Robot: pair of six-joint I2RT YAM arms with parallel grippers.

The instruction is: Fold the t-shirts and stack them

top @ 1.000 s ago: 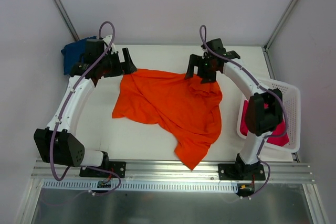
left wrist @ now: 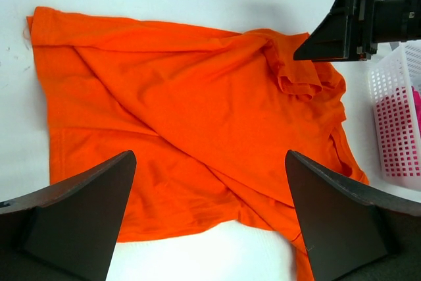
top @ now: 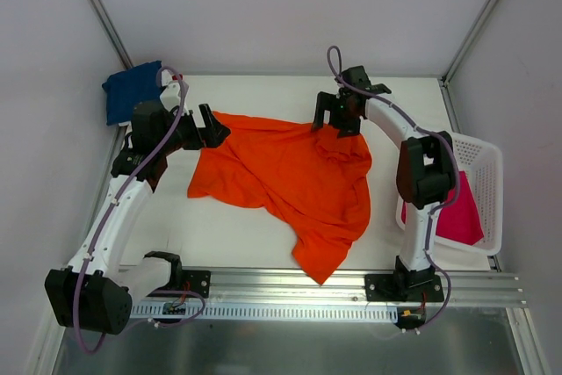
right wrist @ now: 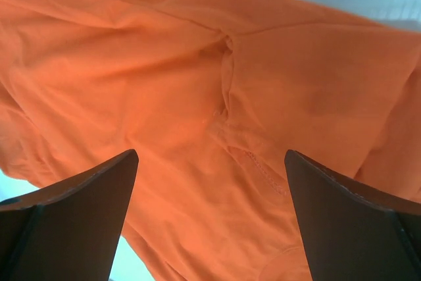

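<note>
An orange t-shirt lies spread and wrinkled on the white table, one part trailing toward the front edge, a bunched fold at its back right. My open left gripper hangs over the shirt's back left corner, with nothing held. My open right gripper is over the bunched fold; in the right wrist view orange cloth shows below its fingers.
A dark blue folded cloth lies at the back left. A white basket with pink cloth stands at the right. Bare table shows around the shirt.
The left arm has moved slightly toward the front. The shirt looks unchanged.
</note>
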